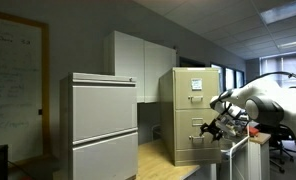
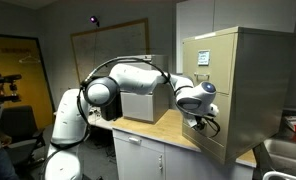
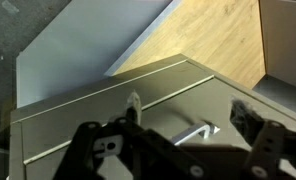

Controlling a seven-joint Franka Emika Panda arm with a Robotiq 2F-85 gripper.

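A tan filing cabinet [image 1: 189, 110] with stacked drawers stands on the wooden counter. Its drawer handles include an upper handle [image 1: 196, 98] and a middle one below it. My gripper [image 1: 207, 131] hangs close in front of the lower drawers. From the side, my gripper [image 2: 199, 124] appears low by the drawer front of the cabinet [image 2: 223, 80]. A silvery handle [image 3: 198, 134] shows between the open fingers in the wrist view, with the cabinet's drawer edges running diagonally behind. Whether the fingers touch the handle cannot be told.
A light grey two-drawer cabinet [image 1: 100, 120] stands at the left, and white wall cupboards [image 1: 140, 68] hang behind. The wooden counter [image 2: 166, 130] is bare beside the tan cabinet. A sink [image 2: 286, 154] lies at the right.
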